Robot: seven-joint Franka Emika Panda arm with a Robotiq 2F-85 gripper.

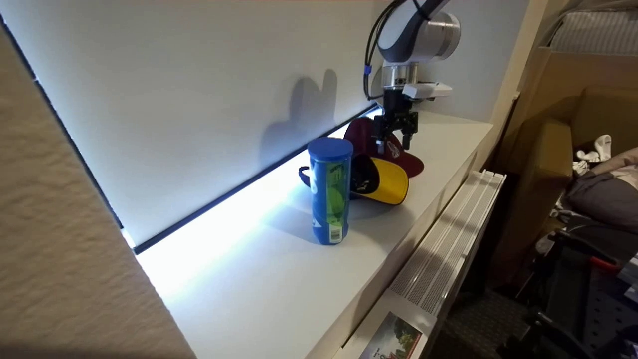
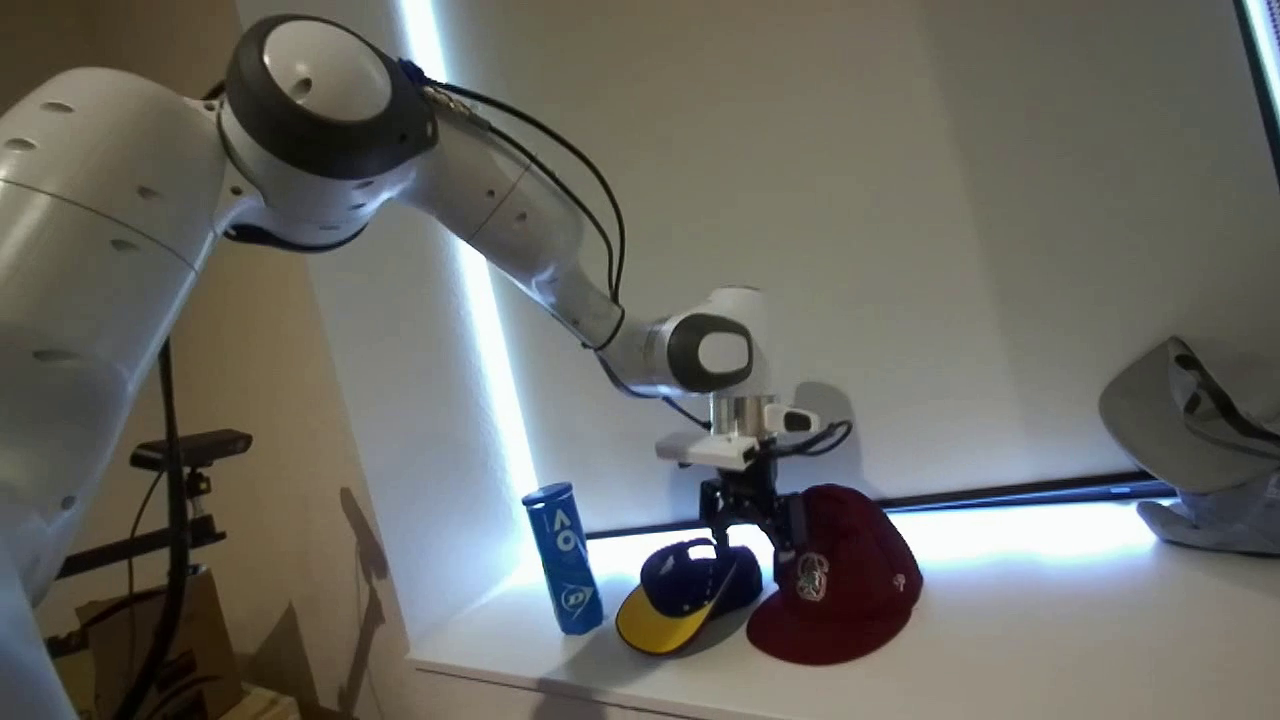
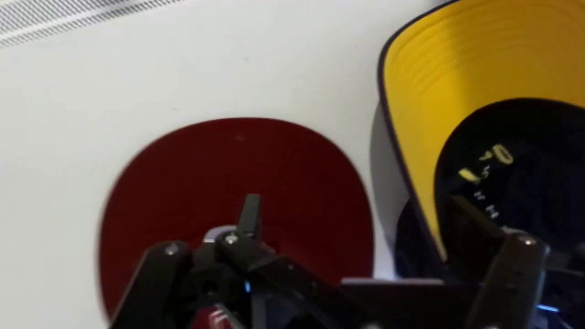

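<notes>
My gripper (image 1: 394, 144) points down over the caps, its fingers (image 2: 786, 564) spread apart. Below and around it are a maroon cap (image 2: 846, 600), crown up against the wall side, and a navy cap with a yellow under-brim (image 1: 392, 181) lying tipped over. From the wrist, the left finger (image 3: 251, 214) overlaps the maroon brim (image 3: 236, 159), while the right one overlaps the dark inside of the navy cap (image 3: 526, 148). Nothing shows clamped between them. Whether the fingertips touch either cap cannot be told.
A blue ball tube (image 1: 330, 197) stands upright beside the navy cap. Grey caps (image 2: 1182, 420) lean at the far end of the white ledge (image 2: 1020, 636). Behind runs a wall; a vent grille (image 1: 448, 239) lies below the ledge's front edge.
</notes>
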